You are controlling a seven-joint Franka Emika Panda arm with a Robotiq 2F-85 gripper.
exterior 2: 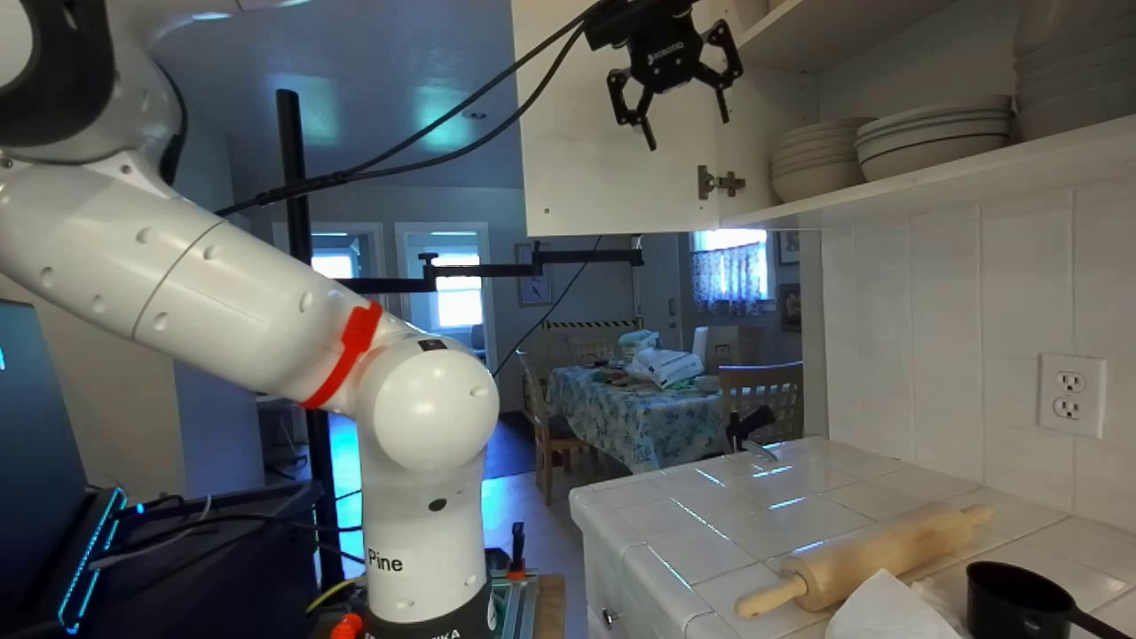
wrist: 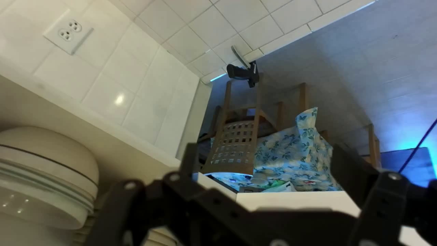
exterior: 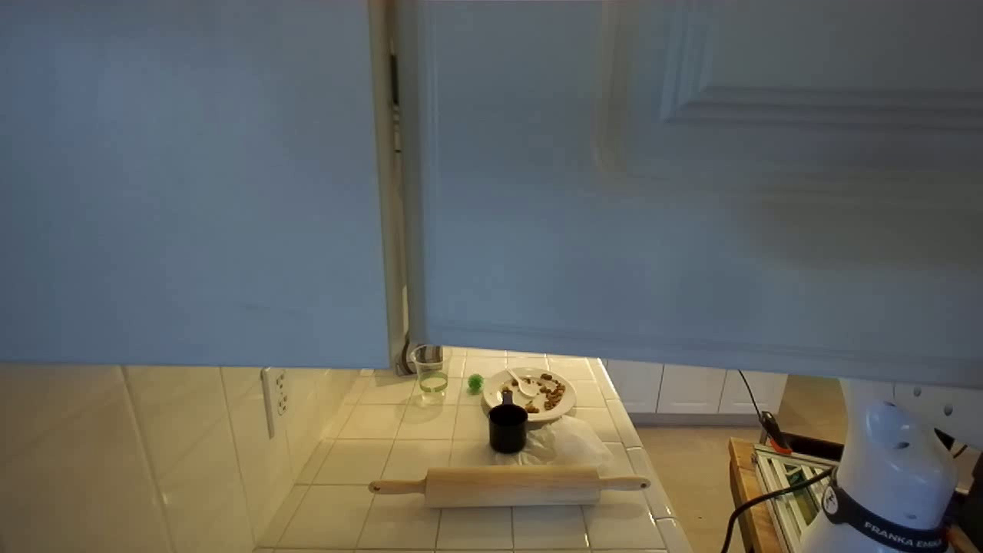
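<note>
High beside the cabinet's swung-out door [exterior 2: 596, 170], my gripper [exterior 2: 690, 133] stands open in exterior view 2, with nothing between its fingers. Stacked bowls [exterior 2: 934, 133] rest on the cabinet shelf [exterior 2: 937, 176], to the right of the gripper and apart from it. In the wrist view the bowls [wrist: 45, 172] show at the lower left, outside the dark fingers [wrist: 189, 160]. The bottom edge of the door [wrist: 295, 201] shows between the fingers. From exterior view 1 the door [exterior: 700, 230] hides the gripper.
On the tiled counter lie a rolling pin [exterior: 511, 487], a black cup [exterior: 508, 429], a crumpled white bag [exterior: 576, 442], a plate with food and a spoon [exterior: 498, 405], a clear glass [exterior: 430, 373] and a green item [exterior: 475, 382]. The far counter end is mostly clear.
</note>
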